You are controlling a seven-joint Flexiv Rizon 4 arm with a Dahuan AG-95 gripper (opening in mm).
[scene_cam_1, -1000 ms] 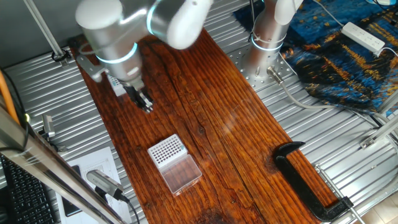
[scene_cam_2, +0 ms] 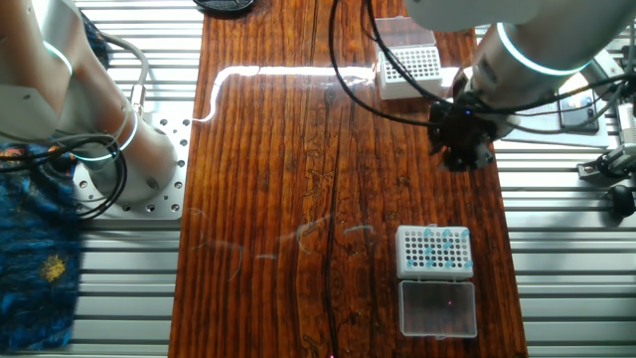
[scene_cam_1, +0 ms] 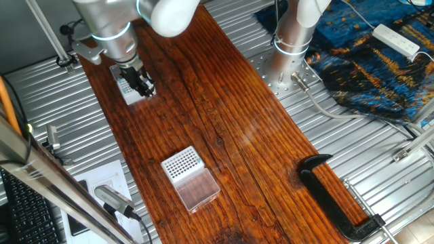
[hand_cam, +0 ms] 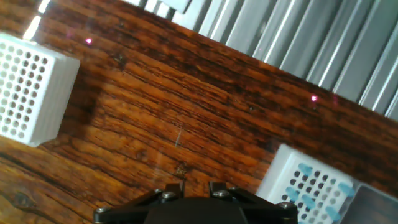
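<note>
Two white tube racks with clear hinged lids lie on the brown wooden table. One rack (scene_cam_2: 434,251) holds several blue pieces in its holes; it also shows at the lower right of the wrist view (hand_cam: 314,190). The other rack (scene_cam_1: 183,165) has one blue piece visible, and its transparent lid (scene_cam_1: 199,189) lies open beside it. My gripper is above the table, in the wrist view just left of the rack with blue pieces. In exterior view 1 it partly covers that rack. Nothing visible sits between its dark fingertips, but their opening is unclear.
A black clamp (scene_cam_1: 328,198) grips the table's near right edge. The base of my own arm (scene_cam_1: 285,54) stands along the right side. Cables (scene_cam_2: 397,65) hang across exterior view 2. The table's middle is clear wood.
My arm and gripper have moved toward the far left end of the table, closer to the rack with blue pieces, and now cover part of it. Both racks have stayed put.
</note>
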